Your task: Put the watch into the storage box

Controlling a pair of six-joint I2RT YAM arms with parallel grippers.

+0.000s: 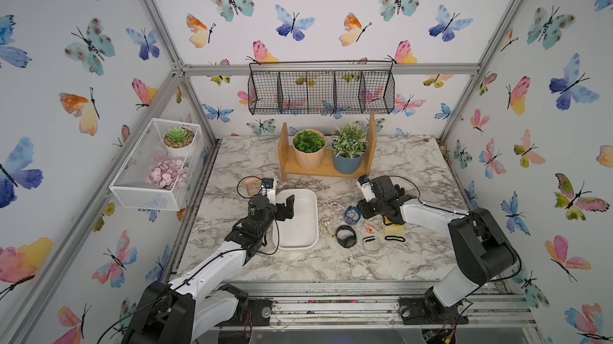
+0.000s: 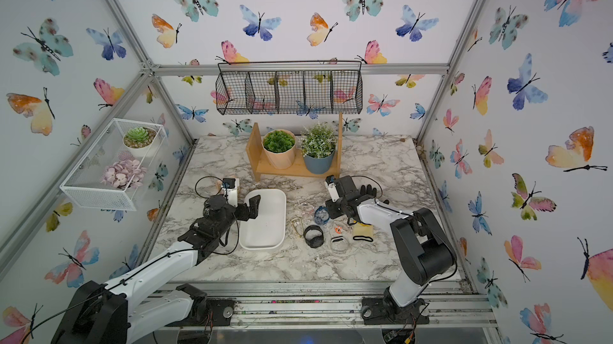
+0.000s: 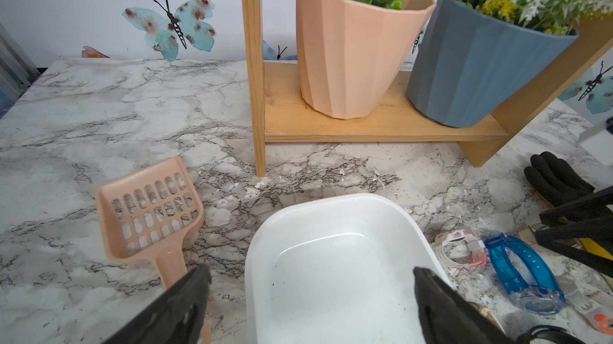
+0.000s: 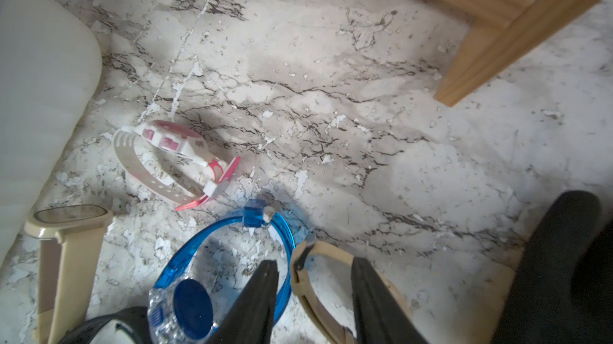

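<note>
Several watches lie on the marble table right of the empty white box [image 3: 344, 273]. In the right wrist view they are a pink-and-white watch [image 4: 182, 143], a clear blue one [image 4: 185, 312], a beige one [image 4: 73, 216] near the box, and part of a dark one [image 4: 118, 321]. My right gripper points down, its fingers [image 4: 258, 296] apart. A light tan watch band [image 4: 329, 251] shows between and below them; contact with it cannot be told. Over the box's left part, my left gripper [image 1: 288, 208] is open and empty, its fingers [image 3: 185, 299] wide apart.
A wooden shelf [image 3: 383, 134] with two potted plants stands behind the box. Left of the box lies a pink slotted scoop [image 3: 150, 210]. A black glove [image 4: 555, 273] is to the right, with a yellow back and cuff. The table's back left is clear.
</note>
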